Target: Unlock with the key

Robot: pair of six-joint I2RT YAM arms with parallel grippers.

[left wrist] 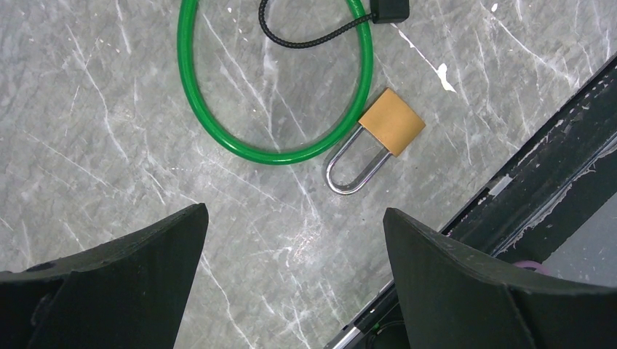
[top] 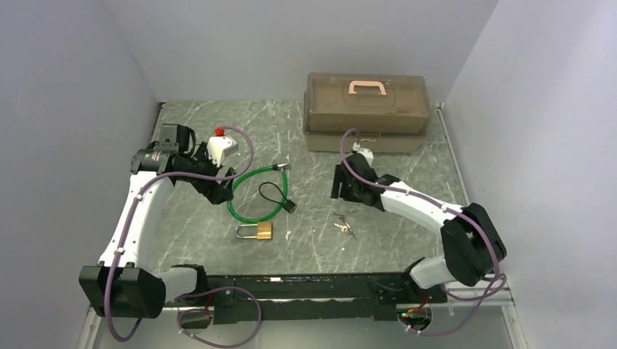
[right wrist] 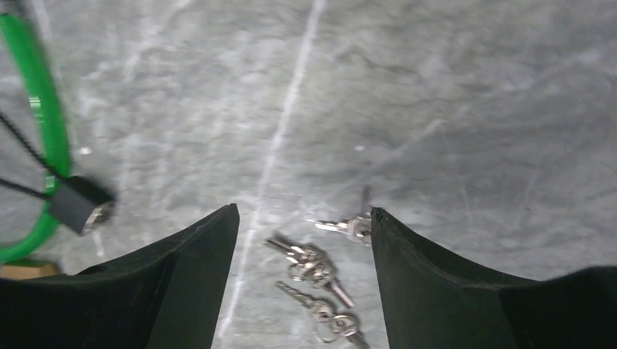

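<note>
A brass padlock [top: 263, 230] with a long shackle lies at the front left, beside a green loop lock [left wrist: 274, 156] and a small black lock [left wrist: 389, 9] on a cord. Several keys [top: 345, 227] lie loose at front centre, below and between the fingers in the right wrist view, slightly blurred. My left gripper is open over the table beside the padlock, holding nothing. My right gripper hangs above and just behind the keys, fingers apart, with no object visibly held.
A closed brown toolbox [top: 364, 109] stands at the back right. Grey walls surround the table [top: 189, 254], whose dark front rail [top: 305, 283] runs along the near edge. Bare surface lies around the keys.
</note>
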